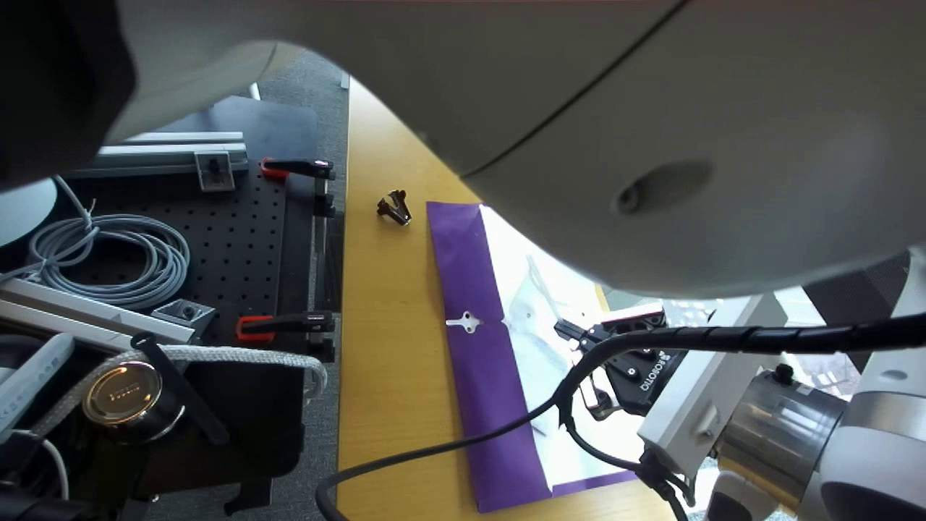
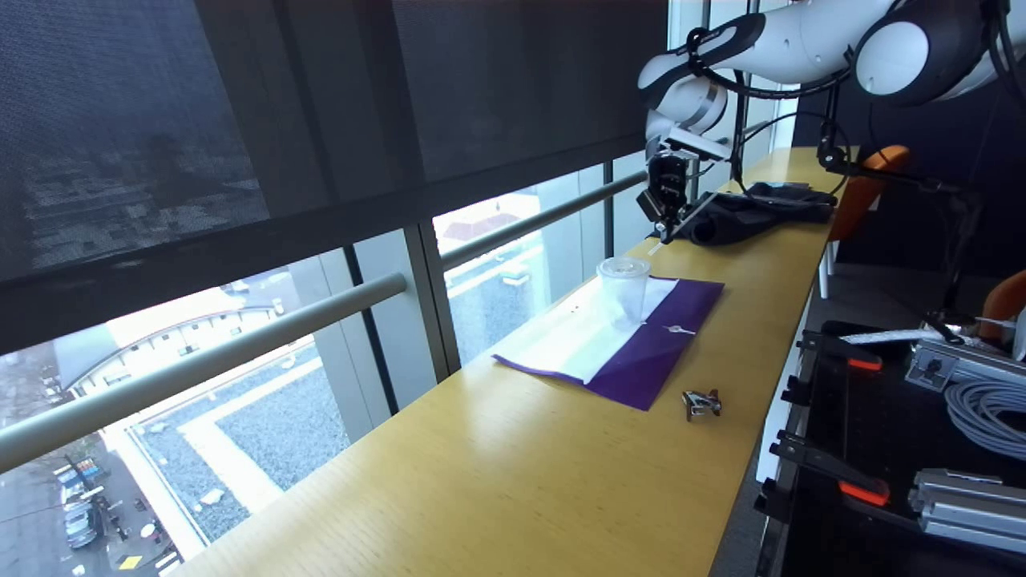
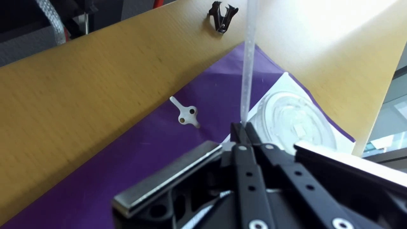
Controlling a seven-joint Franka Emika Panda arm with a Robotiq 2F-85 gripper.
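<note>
A thin translucent straw [image 3: 248, 65] rises from the fingertips of my gripper, which is shut on it; in exterior view 2 the straw [image 2: 694, 215] slants up and away from the gripper [image 2: 664, 231]. The clear, white-looking cup with a lid [image 2: 623, 288] stands upright on the white part of the purple-edged sheet [image 2: 664, 351]. Its round lid [image 3: 301, 124] lies just right of my fingertips in the wrist view, partly covered by the gripper. Exterior view 2 shows the gripper behind the cup and above the table, apart from the lid.
On the purple strip lies a small white flat piece with two holes [image 3: 188, 115]. A dark staple remover [image 3: 222, 17] sits on bare wood near the sheet. Dark cloth [image 2: 760, 213] lies farther along the table, near the gripper. The near table [image 2: 500, 481] is clear.
</note>
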